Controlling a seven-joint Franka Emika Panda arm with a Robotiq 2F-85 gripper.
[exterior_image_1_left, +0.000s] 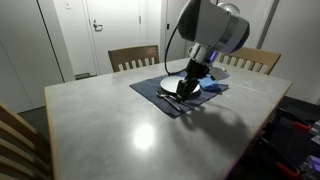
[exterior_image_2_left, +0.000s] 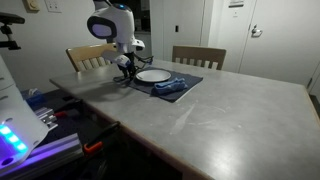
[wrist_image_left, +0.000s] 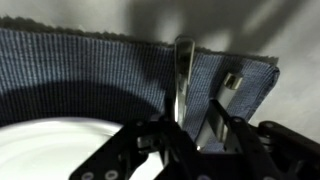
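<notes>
My gripper (exterior_image_1_left: 182, 97) is low over the near edge of the dark blue placemat (exterior_image_1_left: 146, 88), beside the white plate (exterior_image_1_left: 172, 84). In the wrist view a slim shiny utensil handle (wrist_image_left: 183, 68) runs down between the fingers of the gripper, which looks closed on it. A second metal utensil (wrist_image_left: 230, 88) lies at a slant just right of it, its lower part hidden by the right finger. The utensils' other ends are out of sight. In exterior view 2 the gripper (exterior_image_2_left: 127, 79) is at the mat's left side.
A blue cloth (exterior_image_2_left: 170, 86) lies on the mat beside the plate. Chairs (exterior_image_1_left: 135, 59) stand around the table. The table's long bare stretch (exterior_image_1_left: 90, 120), left in exterior view 1, is free.
</notes>
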